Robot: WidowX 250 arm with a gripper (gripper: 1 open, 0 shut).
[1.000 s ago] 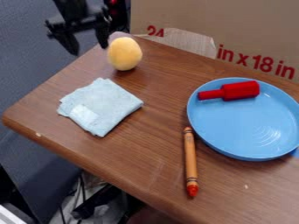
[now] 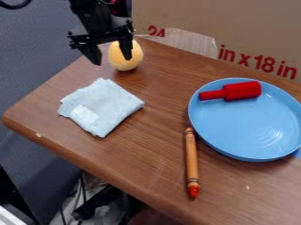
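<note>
My black gripper (image 2: 112, 55) hangs at the back left of the table, its two fingers parted and open. The right finger is in front of or beside a pale yellow ball-like object (image 2: 129, 58); I cannot tell whether it touches it. A folded light blue cloth (image 2: 101, 107) lies at the middle left. An orange crayon (image 2: 192, 163) lies lengthwise at the front centre. A red cylindrical object (image 2: 241, 90) rests on a blue plate (image 2: 245, 132) at the right.
A cardboard box (image 2: 235, 35) stands behind the table (image 2: 129, 167). The wooden surface between the cloth, yellow object and plate is clear.
My gripper has moved down and slightly right, closer to the yellow object. The objects on the table have not moved.
</note>
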